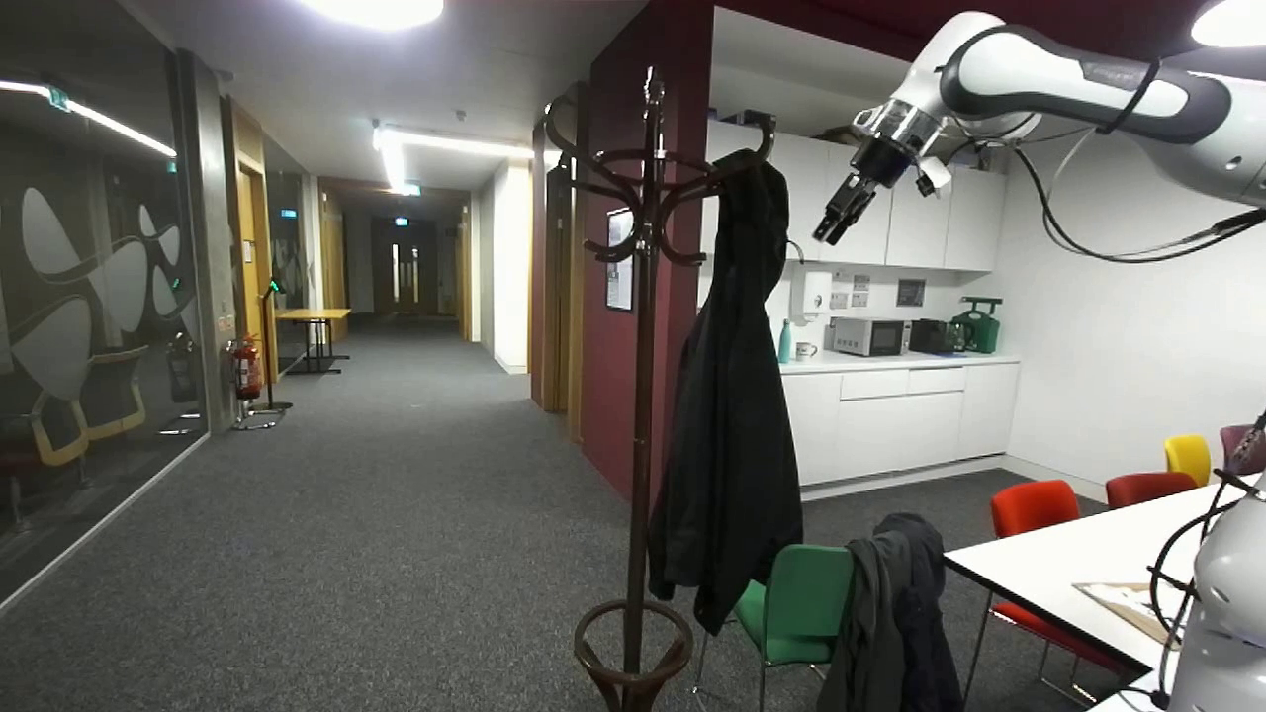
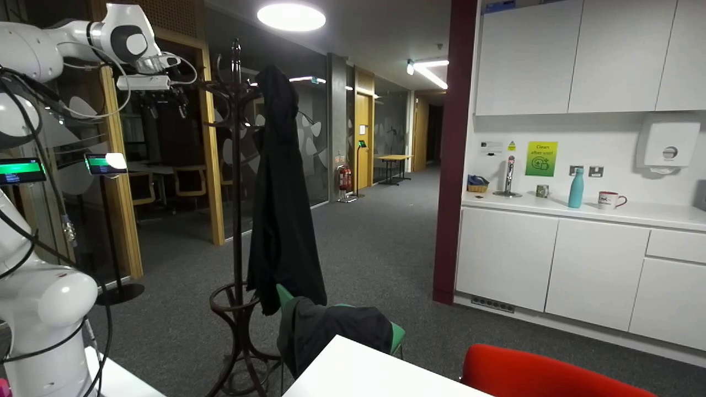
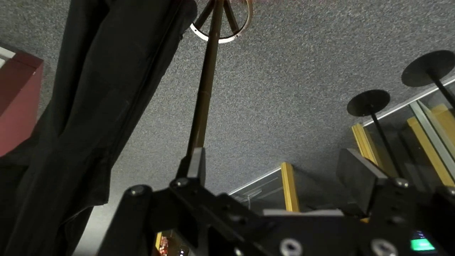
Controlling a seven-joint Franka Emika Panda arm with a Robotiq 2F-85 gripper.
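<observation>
A black jacket (image 1: 736, 403) hangs from a hook on the right side of the dark wooden coat stand (image 1: 642, 415). In exterior view 1 my gripper (image 1: 832, 227) is raised to the right of the jacket's top, clearly apart from it and pointing down to the left. Its two fingers stand wide apart in the wrist view, where the gripper holds nothing. There the jacket (image 3: 102, 94) fills the left side, and the stand's pole (image 3: 204, 94) runs down behind the left finger. Exterior view 2 shows the gripper (image 2: 169, 111) left of the stand.
A green chair (image 1: 807, 599) with dark clothing (image 1: 902, 593) over its back stands beside the coat stand. The white table (image 1: 1068, 546) and a red chair (image 1: 1035, 508) are to the right. Open carpet lies left of the stand.
</observation>
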